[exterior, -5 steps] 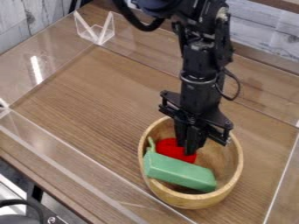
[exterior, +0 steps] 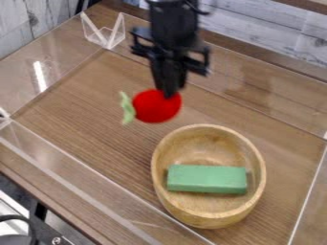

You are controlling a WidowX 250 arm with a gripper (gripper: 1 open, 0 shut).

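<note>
The dark arm comes down from the top middle, blurred, with its gripper [exterior: 159, 81] above a red round object [exterior: 159, 105] that is raised over the wooden table, with a small pale green bit at its left. The red object seems held by the gripper, though the fingers are too blurred to tell. A wooden bowl [exterior: 171, 178] at the lower right holds a green block [exterior: 207, 178] lying flat.
The table [exterior: 76, 144] is clear on the left and middle. A clear plastic V-shaped piece [exterior: 99, 24] is at the upper left edge. A black cable [exterior: 13, 230] lies in the lower left corner.
The gripper has moved up and back out of the bowl, and the red object has risen with it. The green block now lies level in the bowl.
</note>
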